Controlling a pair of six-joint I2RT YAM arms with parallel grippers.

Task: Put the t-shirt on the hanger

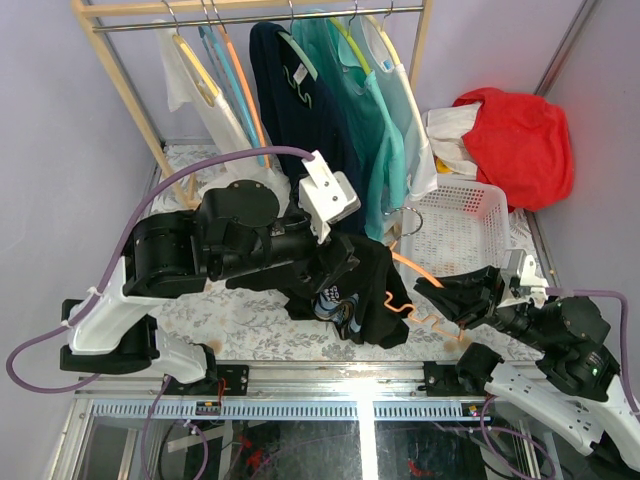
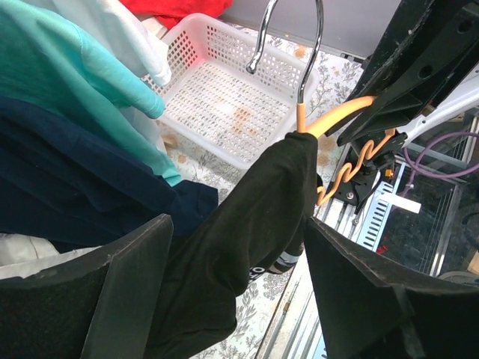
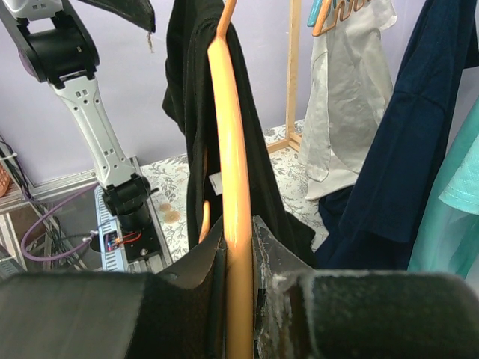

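The black t-shirt (image 1: 370,295) hangs from one side of an orange hanger (image 1: 412,265), over the patterned floor. In the right wrist view, the far end of the hanger (image 3: 228,134) goes into the dark cloth (image 3: 196,112). My right gripper (image 1: 432,287) is shut on the hanger's other shoulder. The hanger's metal hook (image 2: 303,67) stands up free beside the shirt's edge in the left wrist view. My left gripper is open, its fingers (image 2: 127,288) spread, with the shirt (image 2: 247,217) beyond and partly between them in that view; whether they touch it I cannot tell.
A rack (image 1: 250,25) at the back carries several garments on hangers. Behind the orange hanger stands a white basket (image 1: 455,225), empty inside. Red cloth (image 1: 520,150) lies at the back right. Some floor is clear at the front left.
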